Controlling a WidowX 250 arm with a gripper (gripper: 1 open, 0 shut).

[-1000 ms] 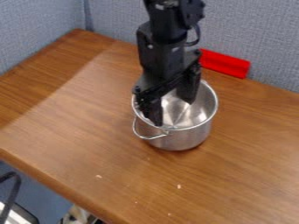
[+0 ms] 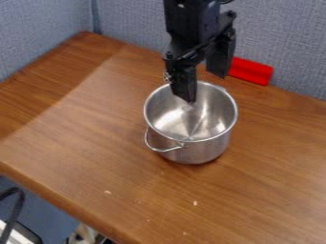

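Note:
A steel pot (image 2: 190, 135) with a wire handle stands on the wooden table (image 2: 90, 152). Above its back rim is my dark gripper (image 2: 193, 76), open, with its fingers pointing down; one finger reaches to about the rim. Nothing shows held between them. The pot looks empty.
A red block (image 2: 251, 71) lies at the back of the table against the padded wall, right of the gripper. The table is clear to the left, the front and the right of the pot. A cable hangs at the lower left edge.
My gripper has risen and moved back, from low over the pot's front and inside to above its back rim. The pot has not visibly moved.

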